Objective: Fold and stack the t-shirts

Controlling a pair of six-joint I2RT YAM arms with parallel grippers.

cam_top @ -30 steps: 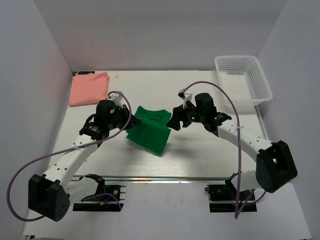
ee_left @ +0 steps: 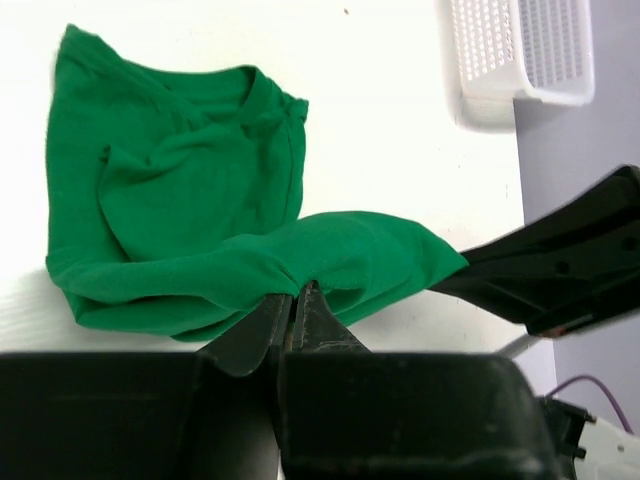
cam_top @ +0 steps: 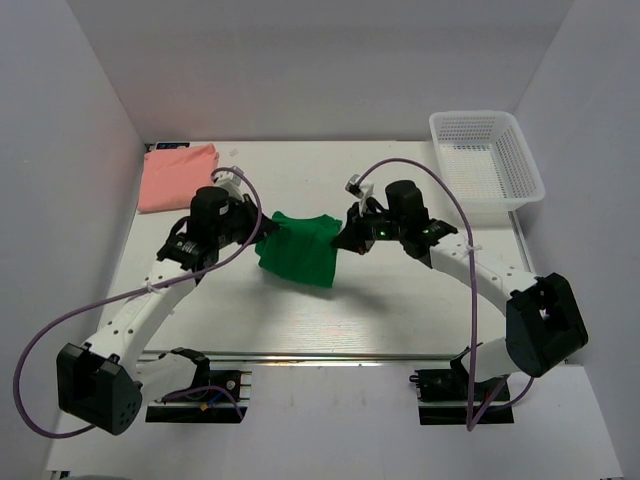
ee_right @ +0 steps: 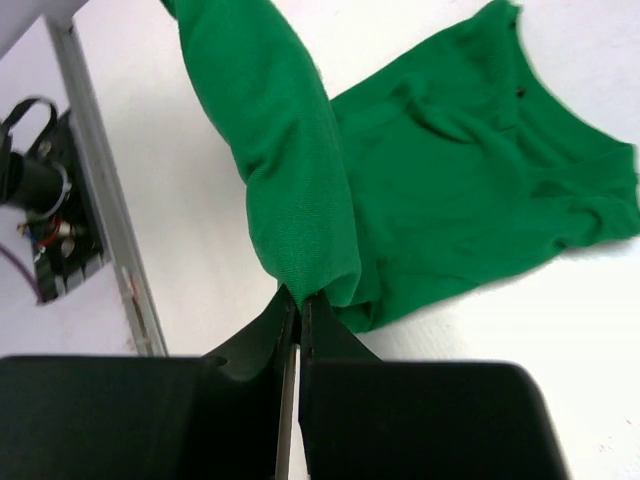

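The green t-shirt point(cam_top: 303, 252) is at the middle of the table, its near part lifted and its far part, with the neckline point(ee_left: 215, 95), lying flat. At its left side my left gripper point(cam_top: 268, 228) is shut on a bunch of the green cloth, seen in the left wrist view at the fingertips point(ee_left: 312, 315). On the right, my right gripper is shut with a fold of the same shirt between its fingertips. A stretch of cloth spans between the two grippers. A folded salmon-pink t-shirt point(cam_top: 177, 178) lies at the far left of the table.
A white plastic basket point(cam_top: 440, 165) stands at the back right. Bare white table point(cam_top: 290, 175) lies behind the green shirt, and its front edge point(cam_top: 320, 356) runs along the near side.
My right gripper has closed on the shirt's right side. Both grippers have since moved away from the front edge, and the shirt's near edge has risen and shifted back with them.
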